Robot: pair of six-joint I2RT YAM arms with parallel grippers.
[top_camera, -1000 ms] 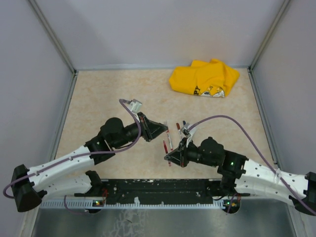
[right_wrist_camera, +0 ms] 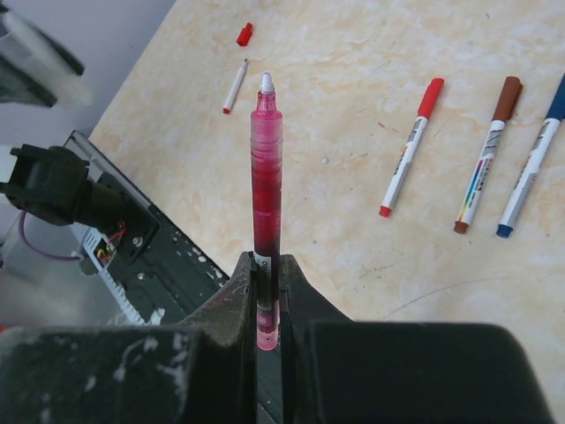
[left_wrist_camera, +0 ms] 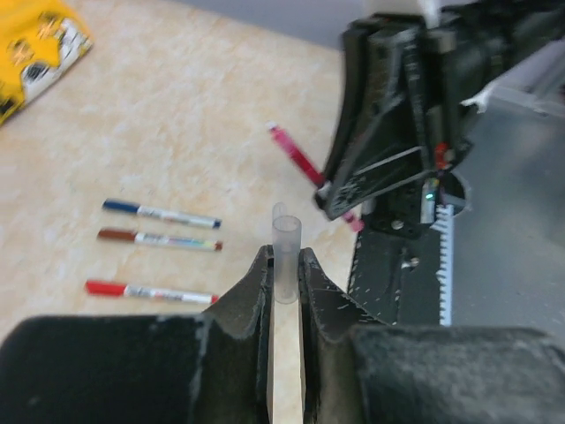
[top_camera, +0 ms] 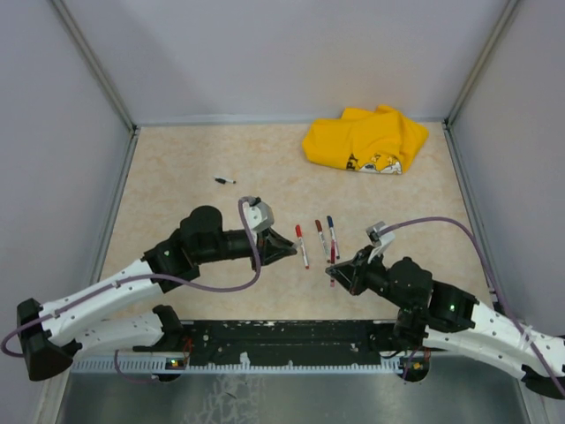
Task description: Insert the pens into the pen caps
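A clear, whitish cap point(left_wrist_camera: 286, 252) stands upright in the left wrist view, with my left gripper shut on it. My right gripper is shut on a pink-red pen point(right_wrist_camera: 267, 177), whose white tip points up in the right wrist view. Seen from the left wrist, the pen point(left_wrist_camera: 296, 157) is tilted and apart from the cap. On the table lie a red marker point(right_wrist_camera: 411, 148), a brown marker point(right_wrist_camera: 486, 155) and a blue marker point(right_wrist_camera: 531, 168). From above, the left gripper point(top_camera: 295, 250) is left of the right gripper point(top_camera: 330, 269).
A yellow cloth point(top_camera: 365, 143) lies at the back right. At the back left is a small dark-and-white pen point(top_camera: 224, 180). A red cap point(right_wrist_camera: 245, 34) and a thin white pen point(right_wrist_camera: 236, 86) lie apart on the table. The far middle is bare.
My right gripper has moved right with the pen, widening the gap to the left gripper. The left arm has shifted and turned slightly, its fingertips lower in the top view.
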